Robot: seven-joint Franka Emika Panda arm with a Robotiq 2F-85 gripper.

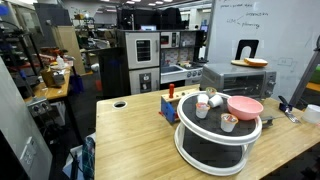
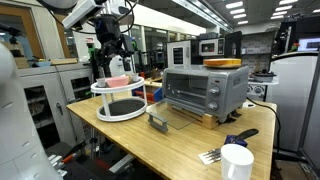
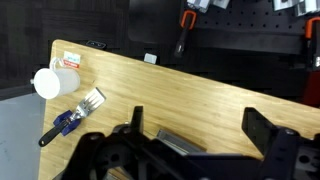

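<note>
My gripper stands open in the wrist view, its two dark fingers wide apart. Bare wooden table [image 3: 200,98] shows between them, and nothing is held. A grey metal piece [image 3: 178,142] lies low in that view, near the left finger. In exterior view 2 the arm [image 2: 100,22] reaches in from the upper left, its lower end close to the two-tier round stand [image 2: 125,108]. A pink bowl [image 1: 244,106] rests on the stand's top, along with small cups [image 1: 228,123] and a tipped white cup [image 1: 210,91].
A white mug [image 2: 236,162] and a dark-handled spatula [image 2: 243,137] lie toward the table's right end. Behind the stand sits a toaster oven [image 2: 205,90] with a yellow-orange dish [image 2: 223,62] on top. Exterior view 1 shows clear wood [image 1: 130,140] left of the stand.
</note>
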